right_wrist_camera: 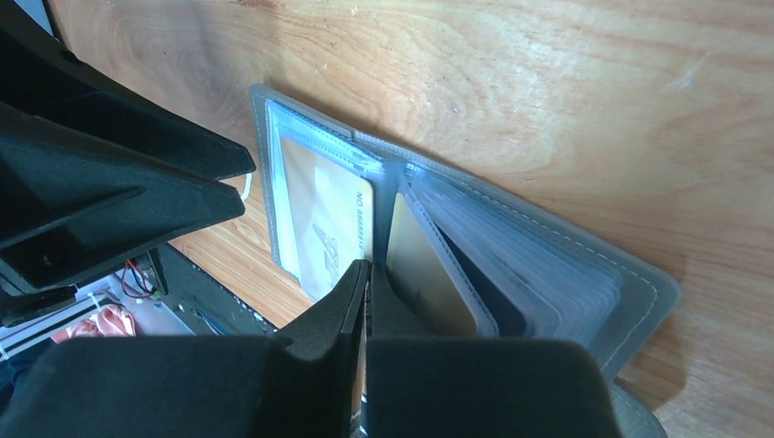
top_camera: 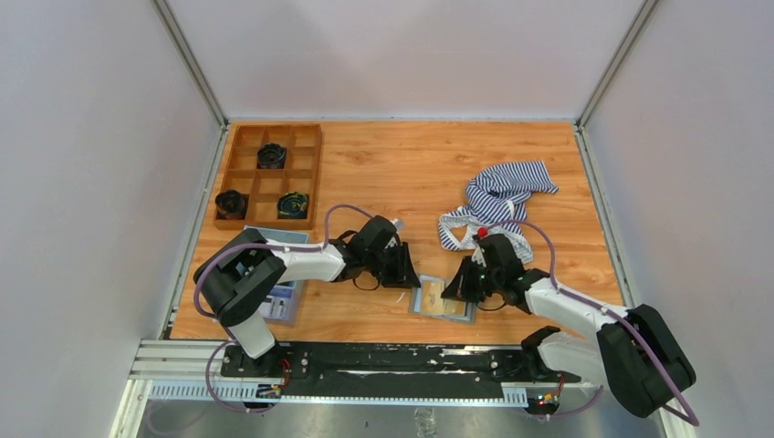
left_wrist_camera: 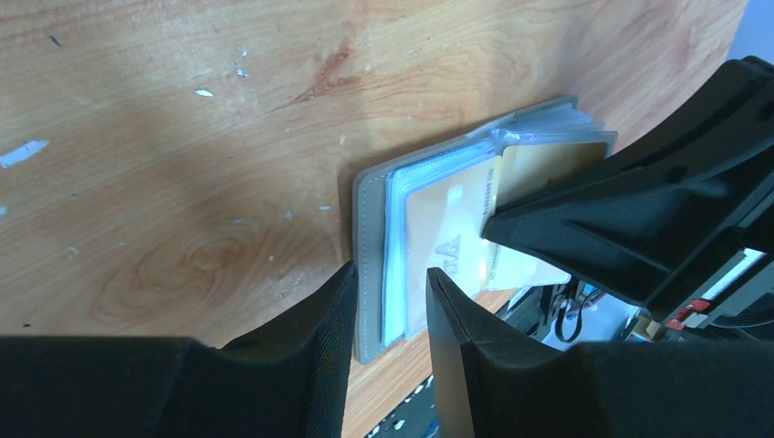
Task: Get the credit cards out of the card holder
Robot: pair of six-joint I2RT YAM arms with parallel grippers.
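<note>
The card holder (top_camera: 416, 302) lies opened out on the table near the front, with clear sleeves. A pale card (right_wrist_camera: 326, 219) sits in its left sleeve and a gold card (right_wrist_camera: 420, 274) in a right sleeve, whose leaf stands partly raised. My left gripper is part open over the holder's left edge, with a gap between its fingers and no card held. In the right wrist view, my right gripper is shut, its tips at the middle seam between the two cards. Whether they pinch a thin sleeve edge is hidden.
A striped cloth (top_camera: 507, 187) lies behind the right arm. At the back left stands a wooden tray (top_camera: 249, 173) with several dark items. A pale blue box (top_camera: 283, 310) sits under the left arm. The table's back middle is clear.
</note>
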